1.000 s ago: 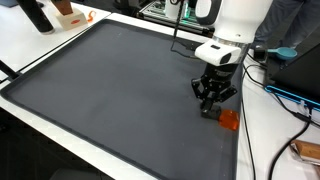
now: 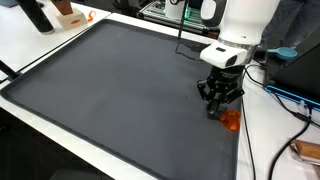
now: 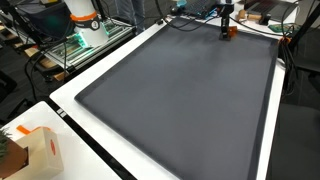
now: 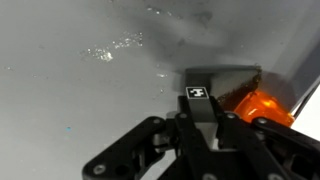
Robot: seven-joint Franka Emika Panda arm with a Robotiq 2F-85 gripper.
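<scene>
My gripper points down at the grey mat near its right edge in exterior view 1. It is shut beside a shiny orange object; a black square with a white mark shows on one finger in the wrist view. The shiny orange object (image 4: 262, 107) is also seen as an orange patch (image 2: 231, 120) in exterior view 1. The fingers hide much of the orange object, and I cannot tell whether it touches the mat. In exterior view 2 the gripper is small, at the mat's far end.
The grey mat (image 2: 115, 85) is broad and clear to the left. A blue-lit edge of a black device and black cables lie past its right edge. At the near left of exterior view 2 are a wooden box (image 3: 40, 158) and a dark container (image 3: 12, 155).
The gripper and arm have shifted very slightly to the right and tilted a little. The orange object stays at nearly the same place beside the gripper.
</scene>
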